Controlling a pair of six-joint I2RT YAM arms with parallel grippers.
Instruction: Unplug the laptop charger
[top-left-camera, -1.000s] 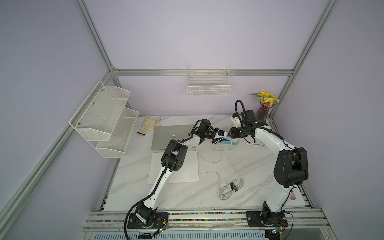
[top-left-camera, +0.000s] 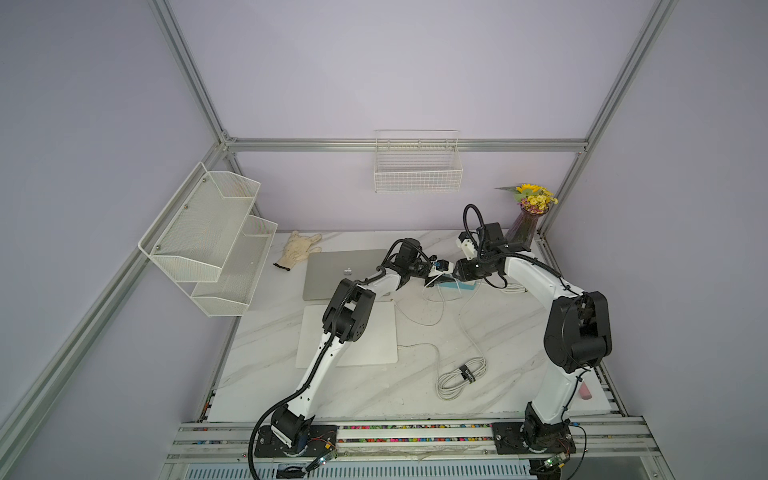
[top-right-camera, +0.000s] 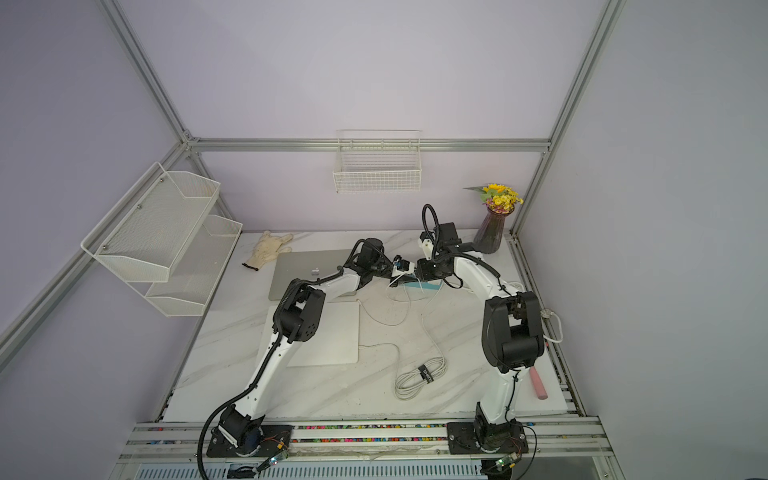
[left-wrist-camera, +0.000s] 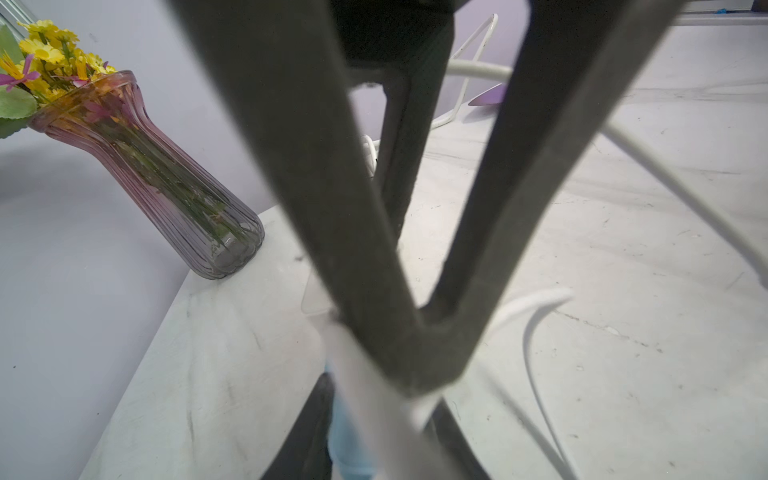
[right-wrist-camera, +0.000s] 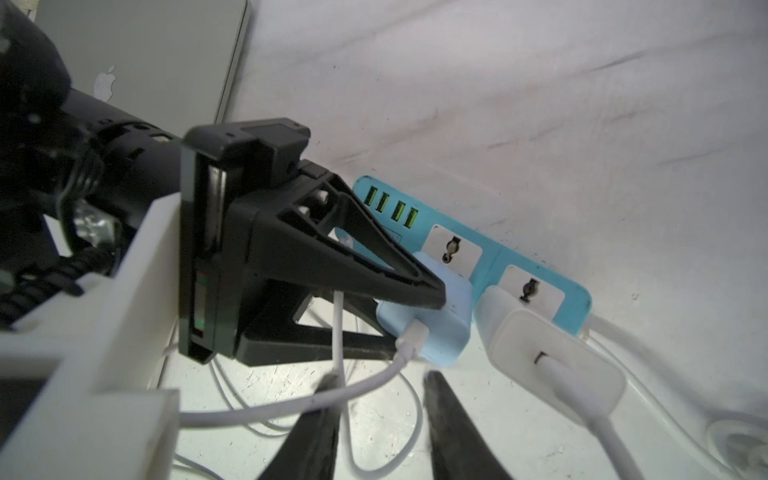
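Observation:
A pale blue-white charger block (right-wrist-camera: 454, 316) sits at the blue power strip (right-wrist-camera: 512, 254), its cable running left. My left gripper is shut on this block, one finger above and one below in the right wrist view. Beside it a larger white charger (right-wrist-camera: 552, 352) stands in the strip's end socket with a thick white cable. My right gripper is open, fingers apart, pointing at the front of the two chargers; only white cable shows beyond the gap. The left wrist view is crossed in the middle by my right gripper's dark finger, with blurred cable by its tip.
A grey laptop (top-left-camera: 340, 276) and a white laptop-like slab (top-left-camera: 364, 336) lie at the left. Coiled cable (top-left-camera: 461, 378) rests at the front; loose cables loop round the strip. A flower vase (top-left-camera: 524, 228) stands back right. The right front table is mostly clear.
My right arm has shifted slightly left, closer to the left gripper and strip. The left arm has stayed put.

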